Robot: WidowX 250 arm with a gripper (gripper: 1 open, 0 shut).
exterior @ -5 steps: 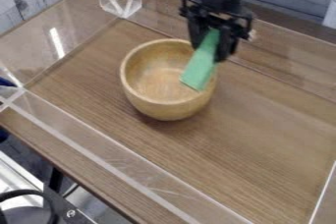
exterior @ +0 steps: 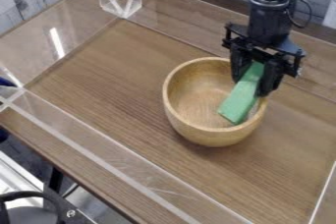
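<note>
A green elongated object [exterior: 241,97] lies tilted inside a tan round bowl [exterior: 195,120] at the middle right. My black gripper [exterior: 251,69] is over the bowl's back right rim, shut on the upper end of the green object. Its fingertips are partly hidden by the object and each other.
The wooden table [exterior: 98,81] is clear to the left and front. A white wire-like item [exterior: 120,0] stands at the back left. A dark coiled cable or device [exterior: 33,208] sits at the front left corner, beyond the table edge.
My gripper has moved right and toward the front with the green object, and the bowl has shifted the same way.
</note>
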